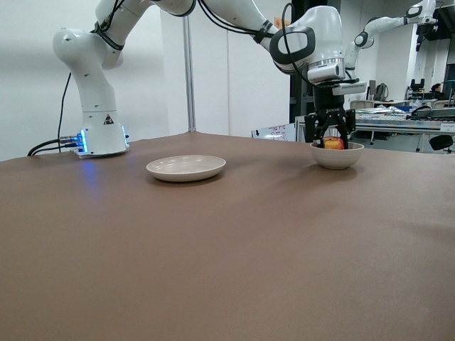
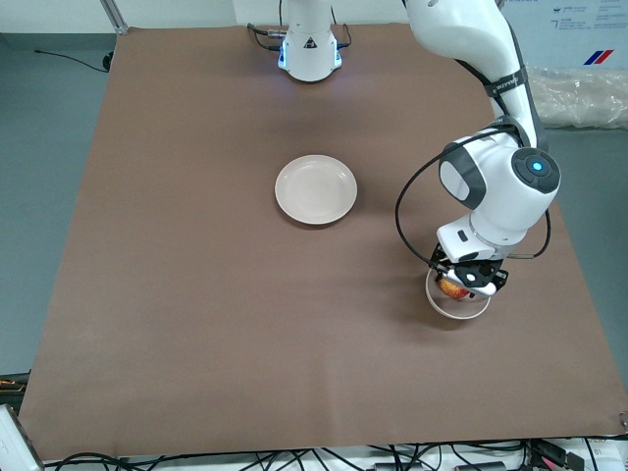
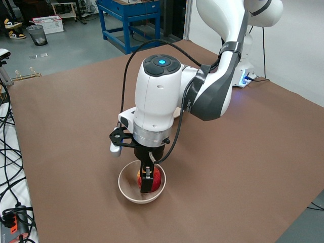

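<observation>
A red-yellow apple [image 1: 333, 143] sits in a small white bowl [image 1: 337, 159] at the right of the table, also seen in the right view. My gripper [image 1: 332, 141] is down at the bowl, its black fingers on either side of the apple; whether they are shut on it I cannot tell. In the left view the gripper's body partly hides the apple [image 2: 451, 288]. A white plate [image 2: 315, 189] lies flat on the table, apart from the bowl.
The brown table [image 2: 245, 324] is clear apart from plate, bowl and the robot base [image 2: 309, 54] at the back. Cables [image 3: 7, 167] lie beyond one table edge.
</observation>
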